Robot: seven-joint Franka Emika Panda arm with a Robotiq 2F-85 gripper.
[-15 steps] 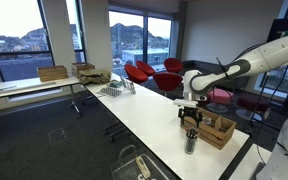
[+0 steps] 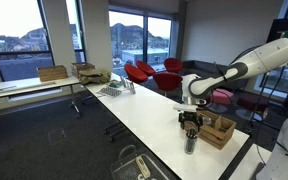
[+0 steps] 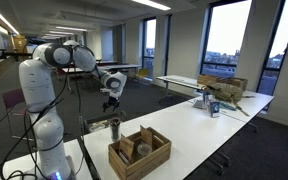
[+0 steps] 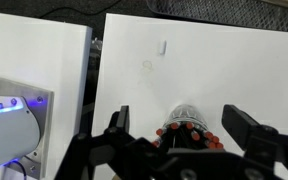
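Observation:
A cylindrical holder (image 2: pixel 191 143) stands upright on the white table. In the wrist view, the holder (image 4: pixel 187 112) has a pale rim, and several red-tipped, pen-like items (image 4: pixel 194 135) stick out of it. My gripper (image 2: pixel 187 119) is just above the holder, pointing down. Seen from the wrist, the gripper has its fingers wide apart on either side of the holder's top. Nothing is held between them. The lower part of the holder is hidden by the gripper body there. From the other side, the holder (image 3: pixel 114 130) stands beside a wooden box.
The open wooden box (image 3: pixel 142 152), with compartments and some items inside, stands close to the holder. A small white piece (image 4: pixel 162 47) lies on the table. Free table surface (image 2: pixel 139 115) stretches away from the arm. A wire basket (image 2: pixel 139 165) is beyond the table's edge.
My gripper has come slightly lower over the holder. The holder and the wooden box have not visibly moved.

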